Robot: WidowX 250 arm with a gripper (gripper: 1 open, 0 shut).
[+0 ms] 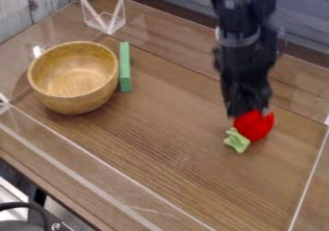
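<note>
My gripper [226,108] is low over the right half of the wooden table, its lower end right at a red object [255,126] with a small green piece [237,140] at its front left. The fingertips are hard to make out against the dark arm, with nothing visibly held.
A wooden bowl [75,69] sits at the left with a green bar [125,66] beside it. A clear acrylic V-shaped stand [106,13] is at the back left. The centre and front of the table [154,177] are clear.
</note>
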